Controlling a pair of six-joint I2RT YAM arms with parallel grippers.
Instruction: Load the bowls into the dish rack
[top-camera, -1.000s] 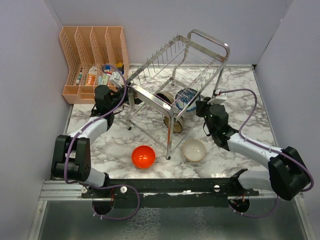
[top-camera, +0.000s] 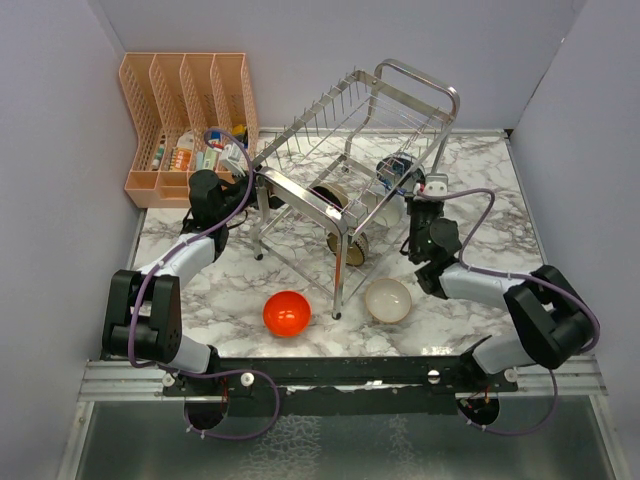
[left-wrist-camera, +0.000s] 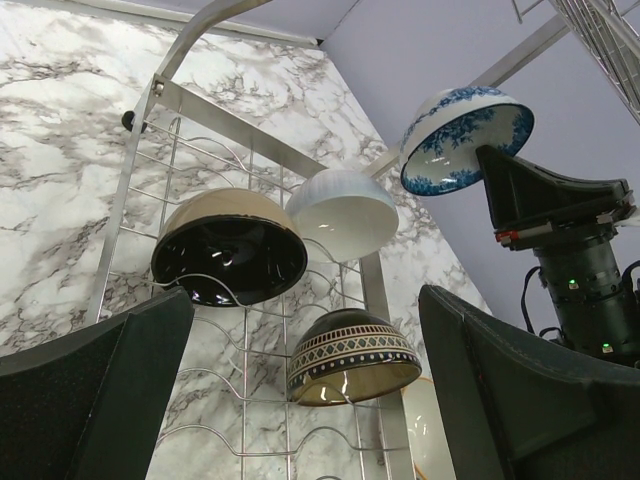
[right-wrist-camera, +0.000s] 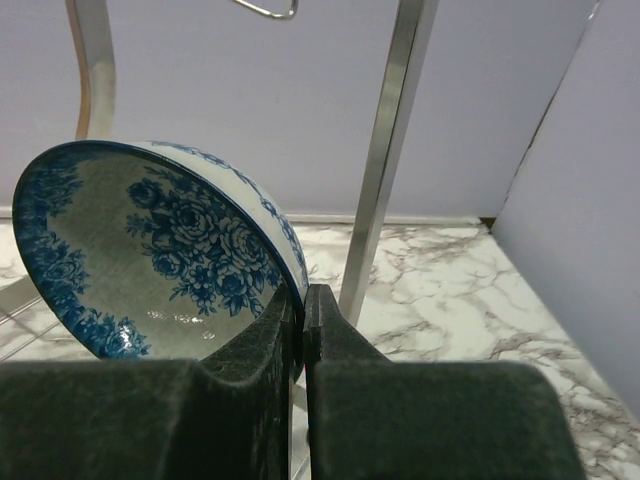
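My right gripper is shut on the rim of a blue-and-white floral bowl, held tilted at the rack's right side, above the lower tier in the left wrist view. On that tier rest a beige-and-black bowl (left-wrist-camera: 225, 215), a white bowl (left-wrist-camera: 340, 210) and a patterned bowl (left-wrist-camera: 350, 360). My left gripper stands open at the rack's left side, nothing between its fingers. A red bowl (top-camera: 287, 312) and a cream bowl (top-camera: 388, 300) lie on the marble table in front of the rack (top-camera: 340, 280).
An orange divided organizer (top-camera: 140, 90) with small items stands at the back left. Grey walls bound the table. The rack's upper tier is empty; some marble at the front and back right is clear.
The blue bowl in my right gripper has moved right and toward the back, away from the white bowl beneath it. The left arm has not moved.
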